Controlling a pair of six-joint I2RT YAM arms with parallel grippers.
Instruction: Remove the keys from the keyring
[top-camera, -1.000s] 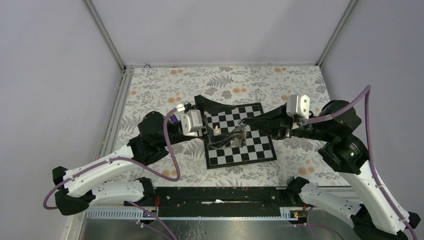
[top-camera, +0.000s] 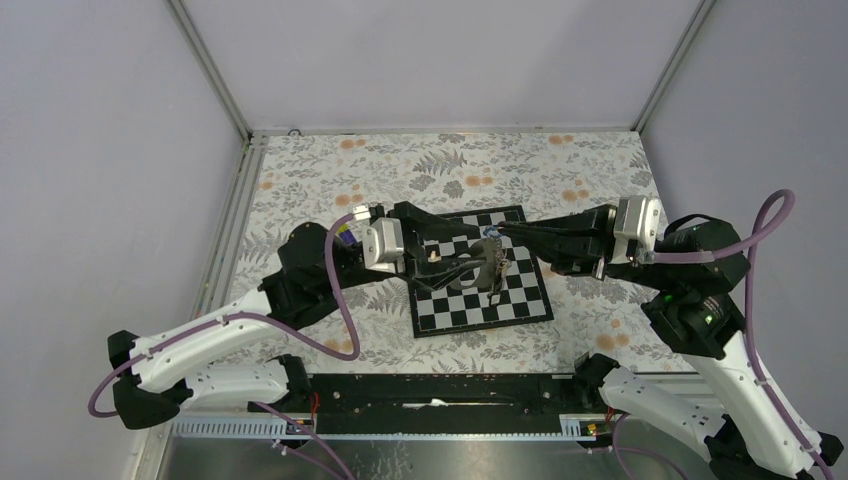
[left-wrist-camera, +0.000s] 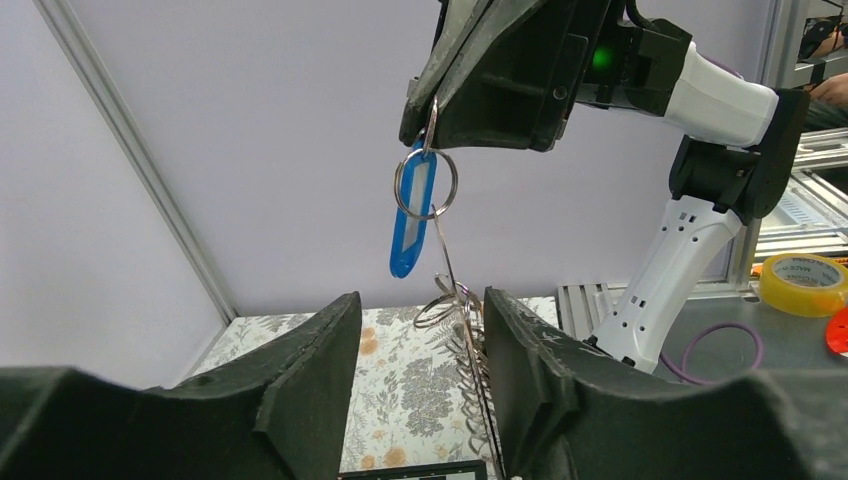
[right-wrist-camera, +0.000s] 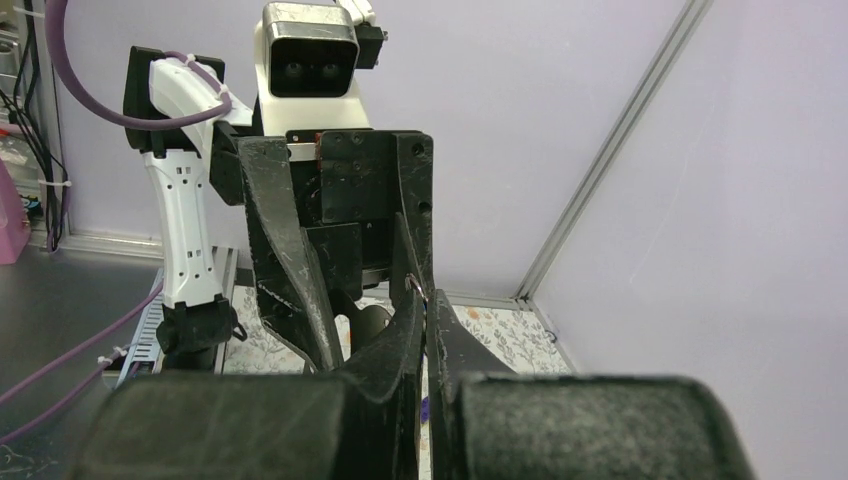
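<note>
My right gripper is shut on a small metal ring at the top of the keyring. From it hang a blue tag and a slim string of metal pieces with several small rings; I cannot tell single keys apart. My left gripper is open, its fingers apart, and grips nothing. The hanging string runs down close to its right-hand finger in the left wrist view; whether they touch I cannot tell. In the top view the metal hangs just off the left fingertips, and the right gripper comes from the right.
A black and white checkered board lies below both grippers on the flower-patterned table. A small pale piece shows by the left gripper. The back of the table is clear. Yellow tape sits far off to the side.
The right gripper has moved a little to the right and slightly up in the picture, and the hanging metal has shifted with it. The upper left finger has come down towards the lower one, narrowing the gap.
</note>
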